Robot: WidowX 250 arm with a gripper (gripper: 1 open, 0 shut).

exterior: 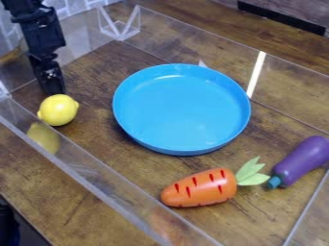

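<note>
My black gripper (46,77) is at the upper left, low over the wooden floor behind a yellow lemon (58,110); its fingers are dark and blurred, so their state is unclear. A round blue plate (182,108) lies in the middle, empty. A toy orange carrot (198,190) with green leaves lies at the bottom right, and a purple eggplant (303,159) lies to its right.
Clear plastic walls (121,190) enclose the wooden work area, running along the left, back and right. Bare wood shows below the lemon and around the plate.
</note>
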